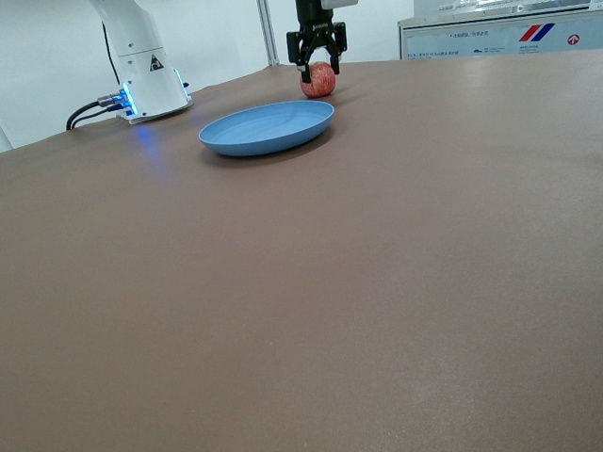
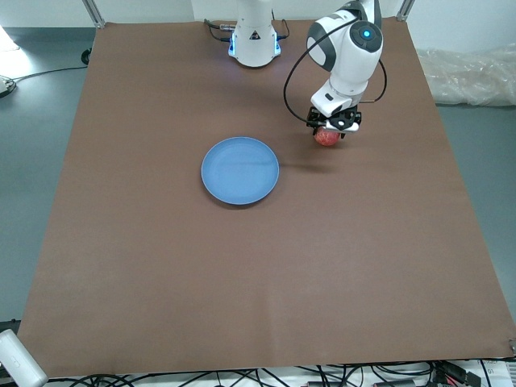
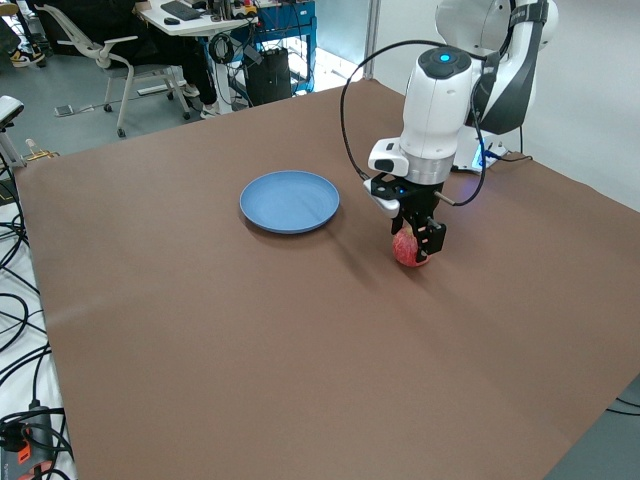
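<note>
A blue plate (image 2: 240, 170) lies flat on the brown table (image 2: 266, 290), empty. A red apple (image 2: 326, 139) rests on the table beyond it in the top view (image 1: 317, 81), to the plate's right in the left and right views. My black gripper (image 1: 320, 70) is low over the apple, one finger on each side of it; in the right view it partly hides the apple (image 3: 406, 248). Whether the fingers are closed onto the apple is unclear.
The white robot base (image 2: 255, 44) with its cables stands at the back of the table. Most of the table around the plate is bare. Cables run along an edge beyond the tabletop.
</note>
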